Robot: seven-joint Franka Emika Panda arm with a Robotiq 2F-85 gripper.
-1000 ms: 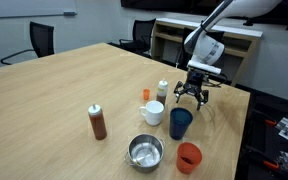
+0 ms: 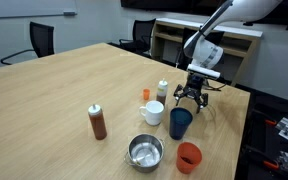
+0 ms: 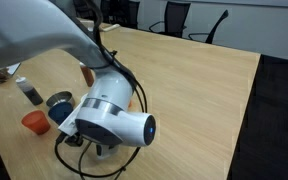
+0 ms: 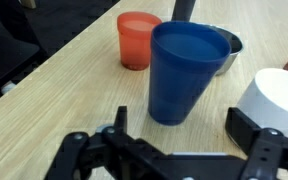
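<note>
Low over the table, my gripper stands open, its black fingers spread wide with nothing between them. A dark blue cup [image 4: 184,70] is upright on the table ahead of it, apart from the fingers. To the right of that cup is a white mug [image 4: 274,103], close to the right finger in the wrist view. An orange-red cup [image 4: 137,40] stands behind and left of the blue one. Exterior view 1 shows my gripper [image 2: 191,101] behind the blue cup [image 2: 180,122]. Exterior view 2 has the fingers hidden behind the arm.
A metal pot [image 2: 144,151] sits in front of the white mug [image 2: 154,113]. A red-brown bottle [image 2: 97,122] stands farther left, and a pale-topped bottle [image 2: 162,91] and small orange cup [image 2: 146,94] are behind the mug. The table's left side is mostly clear.
My gripper has come slightly lower and nearer the blue cup over the last second. The objects on the table have not moved.
</note>
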